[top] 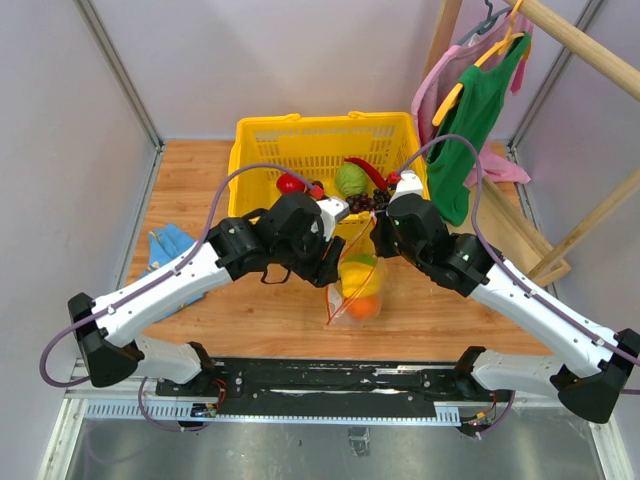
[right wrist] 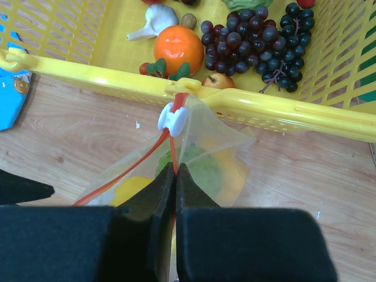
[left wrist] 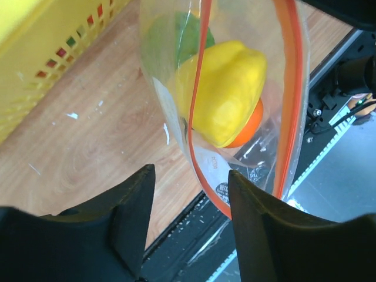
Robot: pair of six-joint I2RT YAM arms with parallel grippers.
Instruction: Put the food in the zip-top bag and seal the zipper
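Observation:
A clear zip top bag [top: 373,300] with an orange-red zipper stands in the middle of the table. Inside it are a yellow pepper [left wrist: 226,94], an orange item [left wrist: 248,124] and something green [left wrist: 187,36]. My right gripper is shut on the bag's rim, just below the white slider [right wrist: 174,119]. The bag's mouth gapes in the left wrist view. Near the rim's other end is my left gripper, its fingers parted; the zipper's lower corner passes close to one fingertip [left wrist: 236,179], and I cannot tell whether they touch.
A yellow basket [top: 290,135] with fruit and vegetables stands right behind the bag. A blue cloth [top: 172,250] lies at the left, and a wooden rack [top: 580,45] with hanging clothes at the right.

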